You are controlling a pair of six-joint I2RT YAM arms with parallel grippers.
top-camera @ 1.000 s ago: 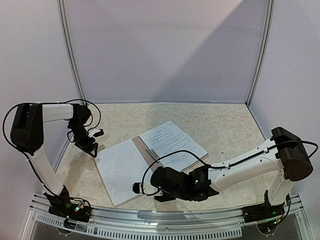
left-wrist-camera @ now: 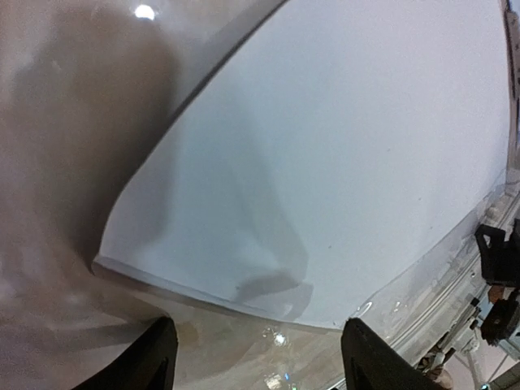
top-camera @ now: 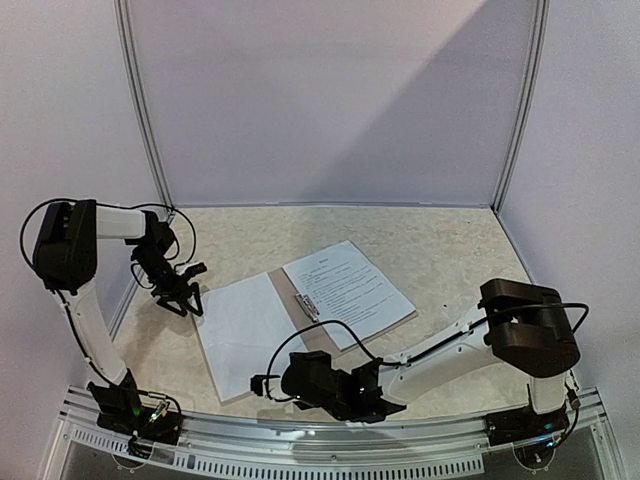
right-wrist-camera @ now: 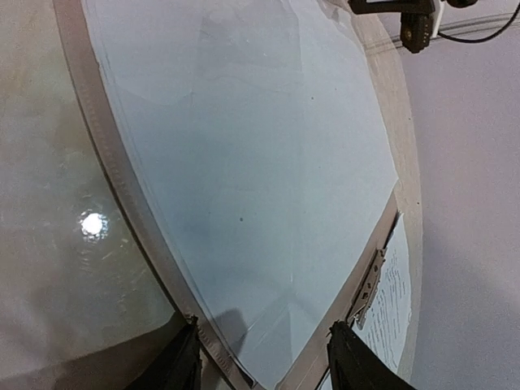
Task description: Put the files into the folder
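An open folder (top-camera: pixel 280 295) lies on the table, white sheets (top-camera: pixel 245 330) on its left half and a printed page (top-camera: pixel 340 290) with a metal clip (top-camera: pixel 308 305) on its right. My left gripper (top-camera: pixel 185 300) stands open at the folder's far left corner; its wrist view shows the white sheet (left-wrist-camera: pixel 301 146) just beyond the spread fingers. My right gripper is open low over the near end of the left half, where the white sheet (right-wrist-camera: pixel 244 162) and brown folder edge (right-wrist-camera: pixel 122 162) show. In the top view its fingers are mostly hidden beneath the wrist.
The table (top-camera: pixel 450 240) is clear behind and right of the folder. Pale walls (top-camera: pixel 330 100) enclose the back and sides. A metal rail (top-camera: pixel 330 435) runs along the front edge.
My right arm has moved leftward and toward the front edge, along the folder's near end. My left gripper has shifted slightly right onto the corner. The printed page looks very slightly shifted.
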